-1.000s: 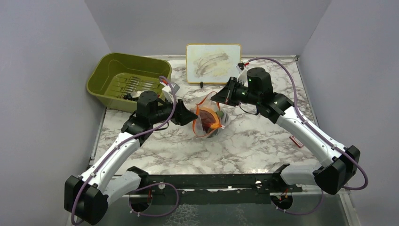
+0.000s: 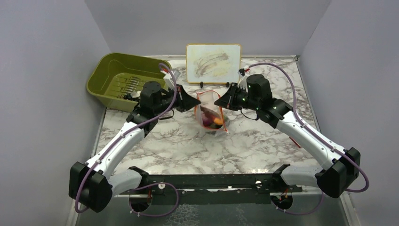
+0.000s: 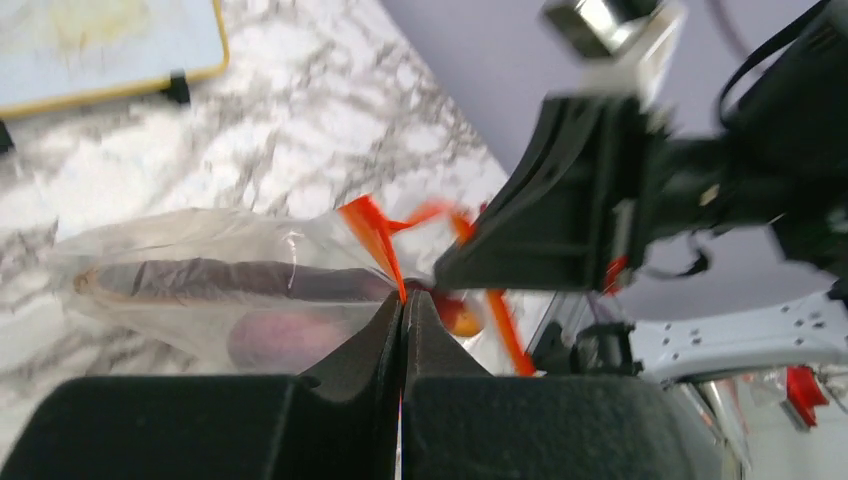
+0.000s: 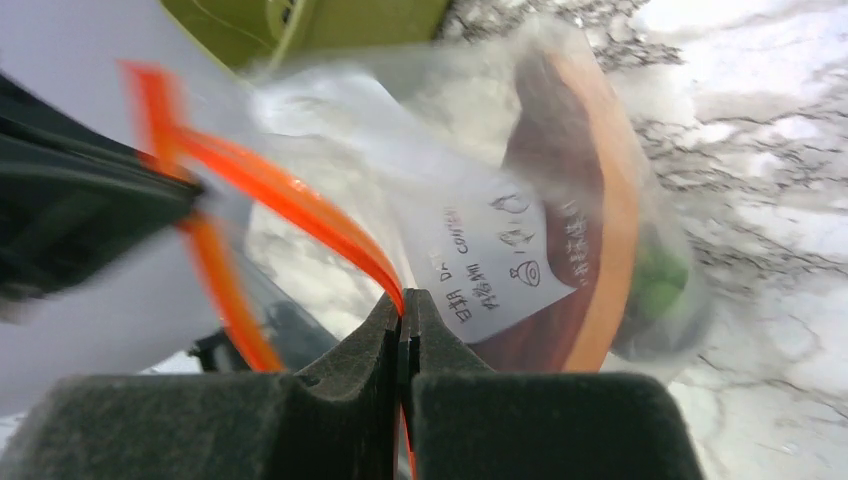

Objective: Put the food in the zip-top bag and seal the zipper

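Note:
Between my two arms a clear zip top bag (image 2: 202, 112) with an orange zipper strip hangs with its mouth spread wide. Purple, orange and green food (image 2: 217, 121) shows inside it. My left gripper (image 2: 198, 102) is shut on the bag's rim at the left; its fingertips pinch the orange strip (image 3: 371, 232) in the left wrist view. On the opposite side my right gripper (image 2: 216, 102) is shut on the rim, the orange strip (image 4: 320, 215) running between its tips. Through the plastic, dark writing (image 4: 480, 270) is visible in the right wrist view.
A green bin (image 2: 106, 80) with a few black and white things in it stands at the back left. A whiteboard (image 2: 214, 63) leans upright at the back centre. Bare marble tabletop (image 2: 207, 157) lies in front of the bag, and a small red item (image 2: 295, 141) lies at the right.
My left gripper has moved up and slightly right, and the right one a little down and right. The bag's mouth and the food inside have shifted with them.

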